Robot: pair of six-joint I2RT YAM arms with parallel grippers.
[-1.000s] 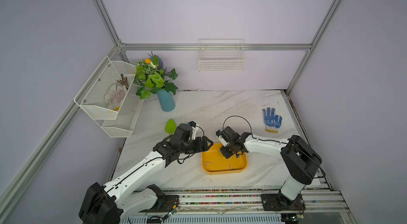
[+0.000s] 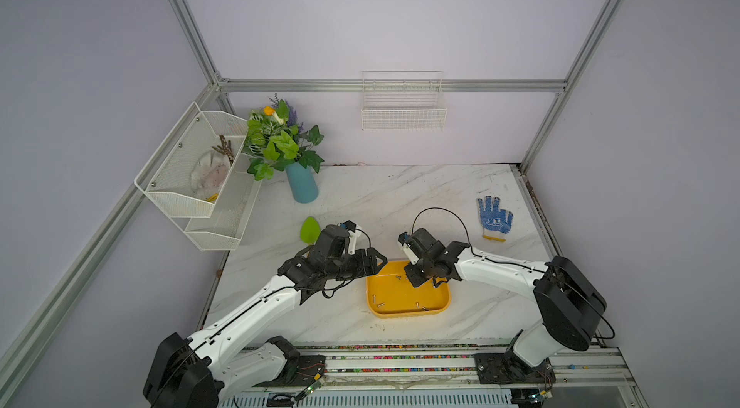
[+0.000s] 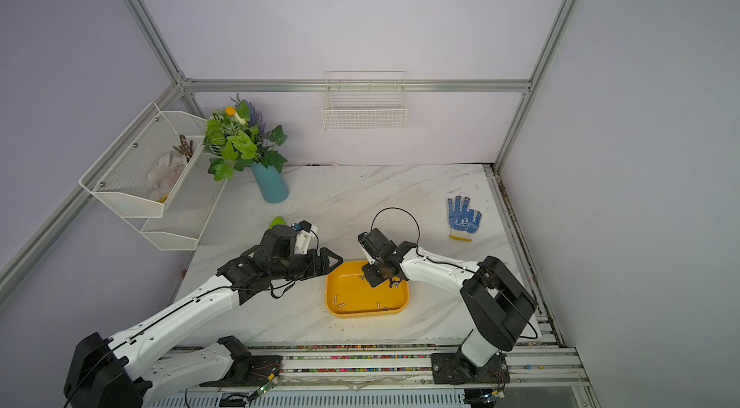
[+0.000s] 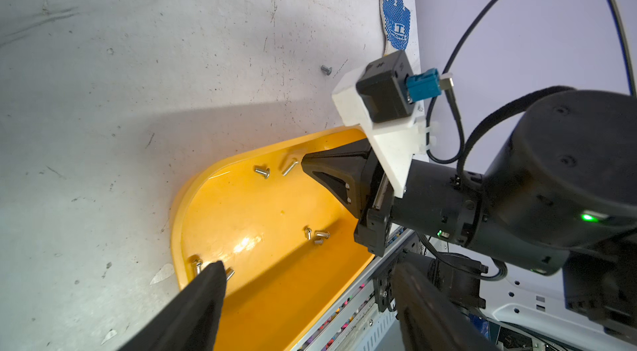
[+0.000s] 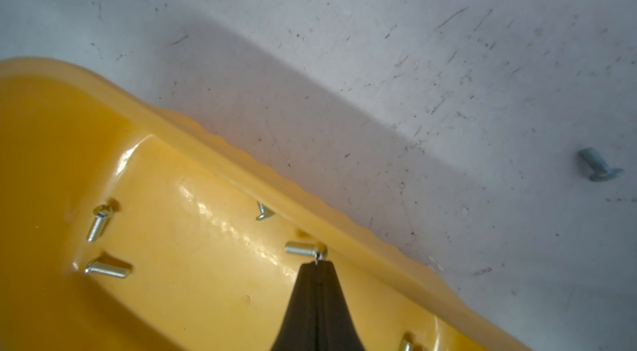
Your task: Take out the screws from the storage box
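The yellow storage box (image 2: 407,311) holds several silver screws. In the left wrist view one screw (image 4: 290,167) lies by the far wall, just off the right gripper's tip, with another screw (image 4: 262,171) to its left. My right gripper is shut with nothing between its fingers, over the box. From the right wrist view, a screw (image 5: 302,248) shows just beyond the closed tips, outside them. A pair of screws (image 5: 108,268) lies farther left. My left gripper stands open and empty above the box's left side.
One screw (image 4: 325,69) lies on the table beyond the box. A blue glove (image 2: 495,215) is at the right, a blue vase (image 2: 302,182) at the back left. A green leaf (image 2: 310,230) lies behind the left arm. The table's back middle is free.
My right gripper has risen and shifted right, away from the far-wall screw it covered before. Its fingers closed but missed the screw, which is still in the yellow storage box. That screw is now in plain view. The left arm has stayed put.
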